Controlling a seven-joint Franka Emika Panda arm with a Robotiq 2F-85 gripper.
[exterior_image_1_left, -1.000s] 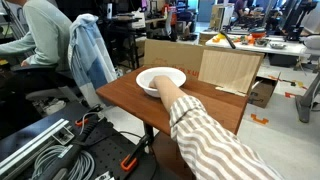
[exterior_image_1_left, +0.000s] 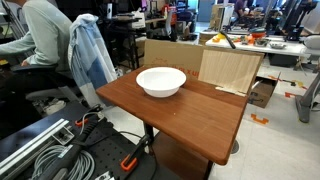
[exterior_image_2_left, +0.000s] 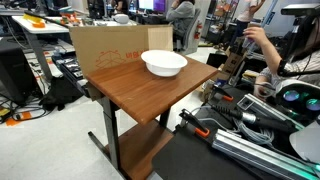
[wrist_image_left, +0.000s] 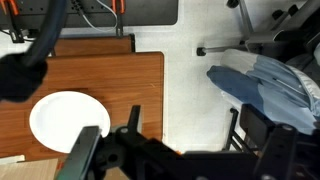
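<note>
A white bowl (exterior_image_1_left: 161, 81) sits upright on the brown wooden table (exterior_image_1_left: 200, 118), toward its far left in exterior view 1. Seen from above in the wrist view, the bowl (wrist_image_left: 69, 121) shows a plain white inside with nothing visible in it. My gripper spreads its dark fingers along the bottom of the wrist view; it is open, with nothing seen between them. The bowl lies off to the left of the gap, apart from the fingers. In exterior view 1 my gripper is out of sight.
A pale wooden board (exterior_image_1_left: 229, 70) and a cardboard panel (exterior_image_1_left: 177, 54) stand along the table's far side. Light blue cloth (exterior_image_1_left: 91, 50) hangs over a chair at the left. Cables (exterior_image_1_left: 65, 160) lie on the dark base in front. The table's right half is bare.
A person's hand and arm, earlier reaching to the bowl in a striped sleeve, drew back over the table toward the front and are now gone. The bowl stays in place.
</note>
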